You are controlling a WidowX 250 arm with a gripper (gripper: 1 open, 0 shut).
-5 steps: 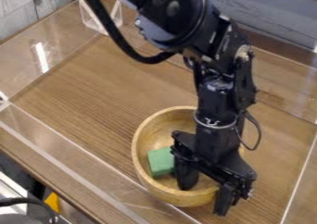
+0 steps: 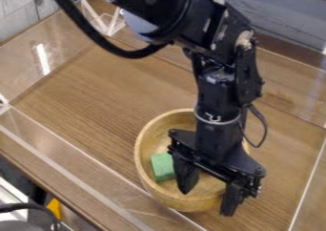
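Note:
A black gripper (image 2: 208, 178) hangs down over a pale yellow bowl (image 2: 155, 142) on the wooden table, its fingers spread open and reaching into the bowl. A green block (image 2: 162, 165) lies in the bowl at its left side, just left of the gripper's left finger and partly hidden by it. Whether that finger touches the block cannot be told.
The wooden table (image 2: 90, 101) is clear to the left and behind the bowl. A white wall (image 2: 280, 15) runs along the back. Clear plastic edging lines the table's near left side, with dark cables at the lower left corner.
The gripper has shifted slightly within and over the bowl, with its fingers remaining apart. The bowl and green block look nearly unchanged.

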